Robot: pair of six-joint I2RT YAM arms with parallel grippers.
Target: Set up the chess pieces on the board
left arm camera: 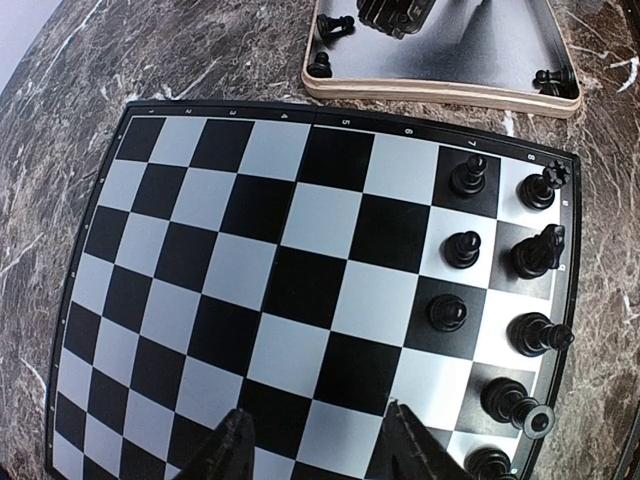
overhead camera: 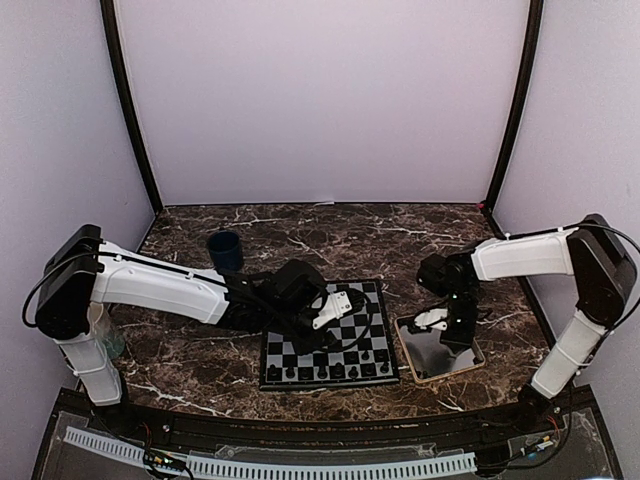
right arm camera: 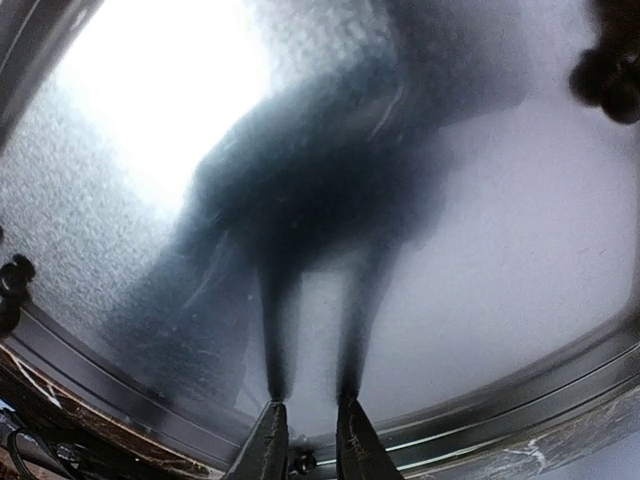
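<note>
The black-and-white chessboard (left arm camera: pixel 330 240) has black pieces standing along its right side in the left wrist view, among them a knight (left arm camera: pixel 538 251) and several pawns. Over the board hangs my left gripper, open and empty. My right gripper is low over the wood-rimmed tray (overhead camera: pixel 425 374). Its fingers are closed in on a small black piece (right arm camera: pixel 302 463), mostly hidden; which piece it is cannot be told. A few other black pieces lie near the tray's edges.
A dark blue cup (overhead camera: pixel 225 250) stands behind the left arm. The tray sits just right of the board, with a narrow strip of marbled table between them. The table's back part is clear.
</note>
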